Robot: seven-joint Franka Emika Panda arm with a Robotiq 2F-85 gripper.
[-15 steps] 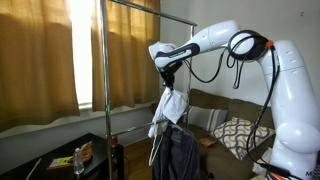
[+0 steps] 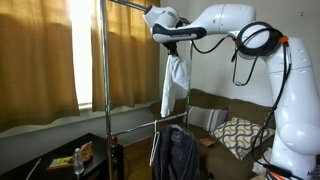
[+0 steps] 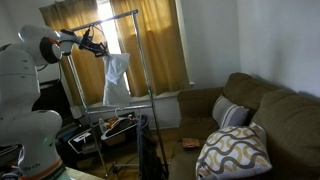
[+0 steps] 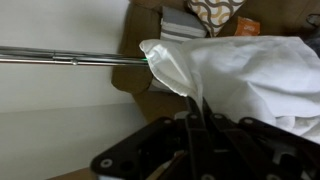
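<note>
A white cloth, perhaps a garment, hangs high in the air from my gripper. In the wrist view the gripper is shut on gathered white fabric, which spreads out beyond the fingertips. Exterior view 2 shows the cloth dangling full length just under the top bar of a metal rack. Whether any of the fabric touches the rack cannot be made out.
A dark garment hangs low on the rack. The sofa with patterned cushions stands to the right. A dark table with small items is at the left, below yellow curtains.
The gripper has risen towards the rack's top bar, lifting the white cloth with it. Bunched near the dark garment before, the cloth now hangs longer and higher, clear above it.
</note>
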